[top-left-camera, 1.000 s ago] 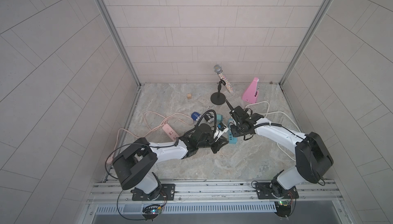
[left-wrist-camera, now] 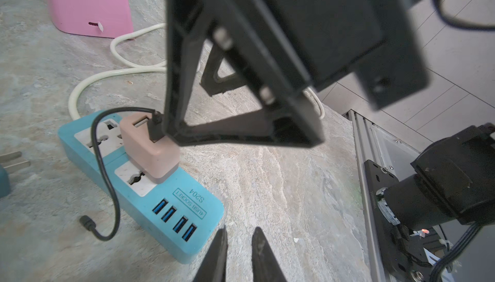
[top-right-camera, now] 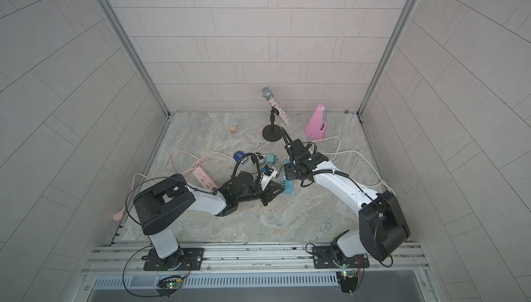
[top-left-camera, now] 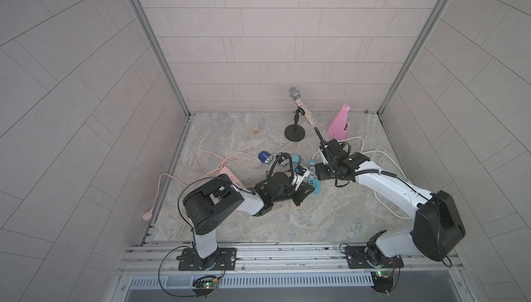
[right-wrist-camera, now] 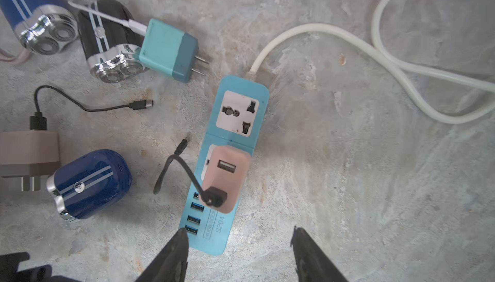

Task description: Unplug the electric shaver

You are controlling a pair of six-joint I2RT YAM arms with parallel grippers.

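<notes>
A pinkish-beige adapter [right-wrist-camera: 227, 176] with a short black cable sits on a socket of the blue power strip [right-wrist-camera: 216, 240]. My right gripper is open over the strip, with nothing between its fingers. In the left wrist view, the right gripper's dark body hangs close by the adapter [left-wrist-camera: 149, 145] and hides part of the table. My left gripper is shut and empty beside the USB end of the strip. Several shavers lie loose left of the strip: a blue one [right-wrist-camera: 92, 184], a black one [right-wrist-camera: 108, 39] and another blue one at the top left corner.
A teal adapter [right-wrist-camera: 170, 49] and a second beige adapter [right-wrist-camera: 30, 153] lie unplugged. The strip's white cord [right-wrist-camera: 330, 28] curls to the right. A pink power strip [top-right-camera: 204, 178], microphone stand [top-left-camera: 294, 132] and pink metronome [top-left-camera: 339, 124] stand around. Front-centre table is clear.
My left arm has swung inward, bringing its gripper slightly right, closer to the blue strip. The right arm's elbow has shifted right and toward the front, its gripper turning slightly. The strip looks unmoved.
</notes>
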